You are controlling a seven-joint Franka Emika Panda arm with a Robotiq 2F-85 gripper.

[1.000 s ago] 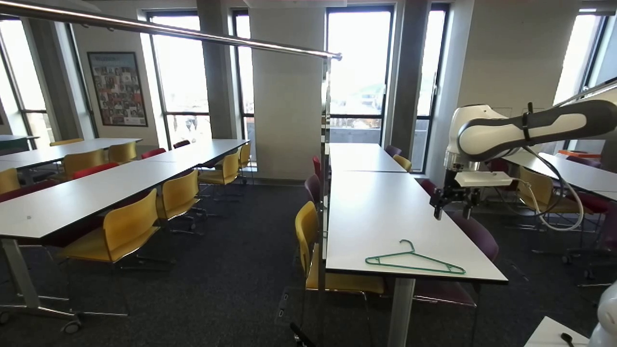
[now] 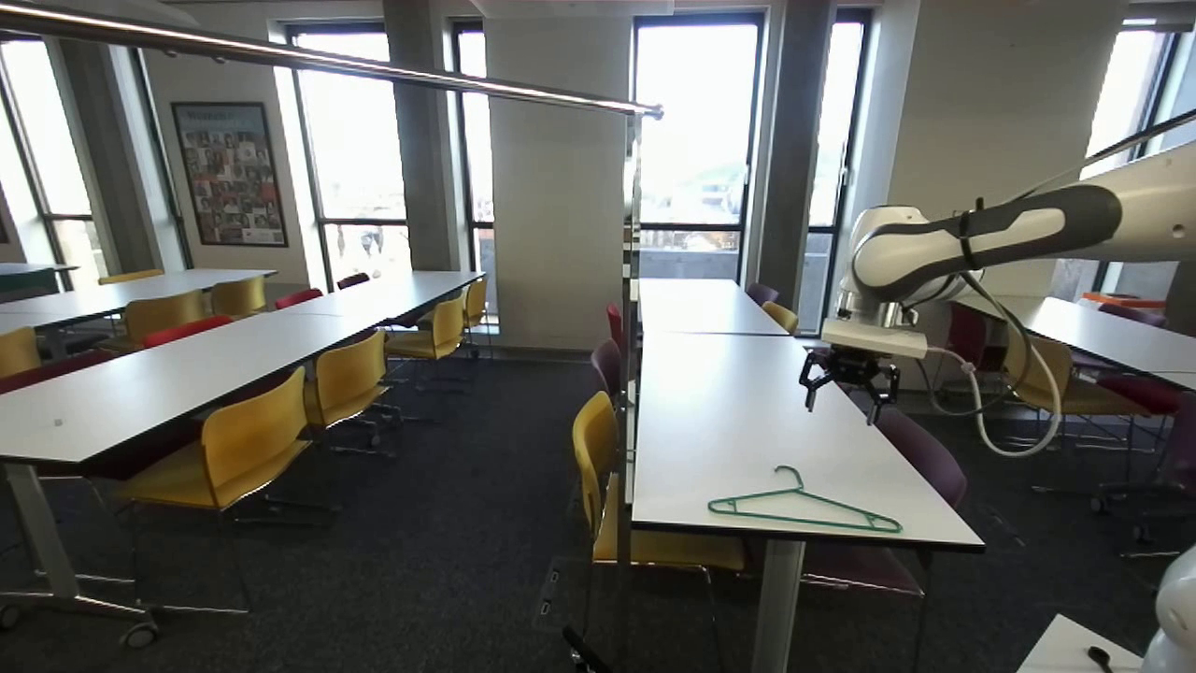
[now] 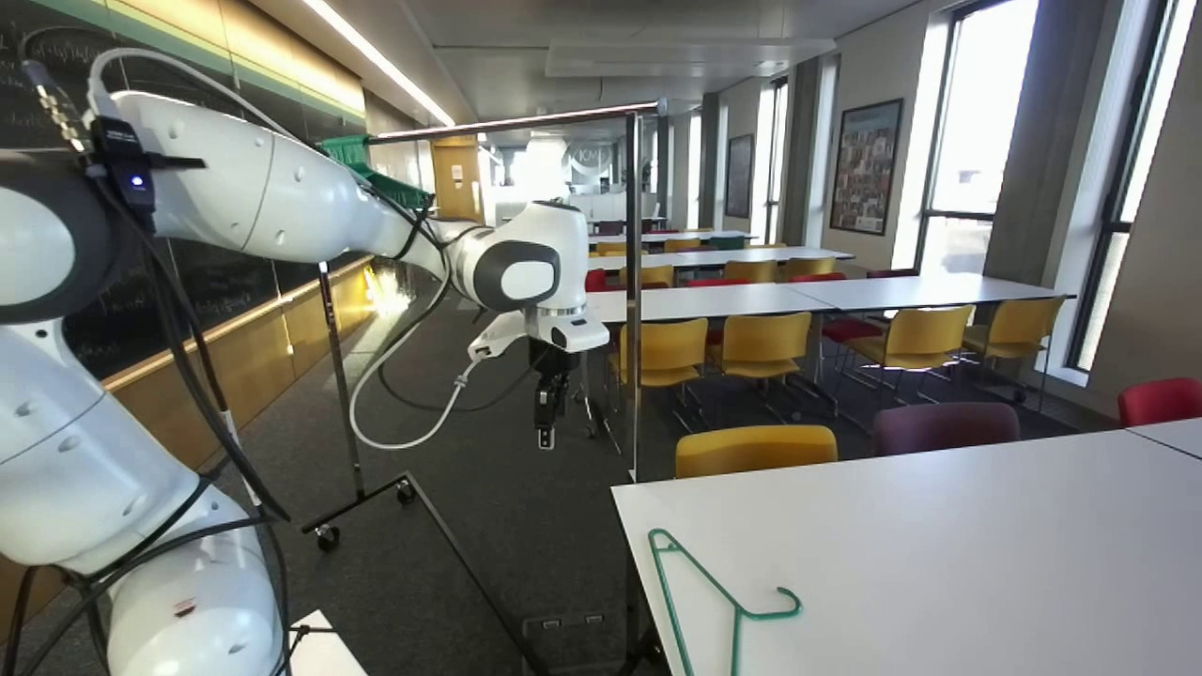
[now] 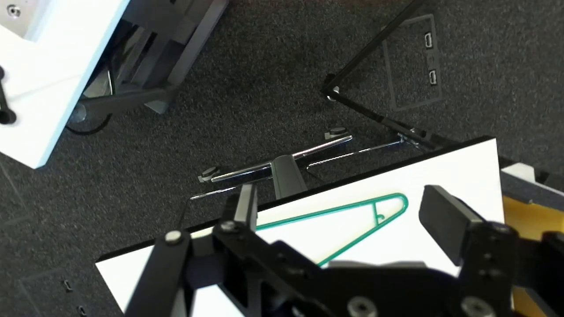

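Observation:
A green plastic hanger [image 2: 804,512] lies flat near the front edge of the white table [image 2: 718,426], its hook pointing away from that edge in exterior view 1. In exterior view 2 the same hanger [image 3: 707,579] is cut off by the bottom of the picture. My gripper [image 2: 841,413] hangs in the air, fingers apart and nothing between them. From the wrist, one rounded end of the hanger [image 4: 365,203] shows below the open gripper; its hook and other end are hidden behind the gripper's body.
A metal clothes rack has its upright [image 3: 633,293] beside the table and a high rail [image 2: 336,65]. Green hangers [image 3: 372,169] hang at the rail's far end. Yellow chairs [image 2: 600,449] and a purple chair [image 2: 921,454] flank the table.
In exterior view 1 the arm has shifted left and slightly up, and the gripper has turned somewhat. The hanger has stayed in place.

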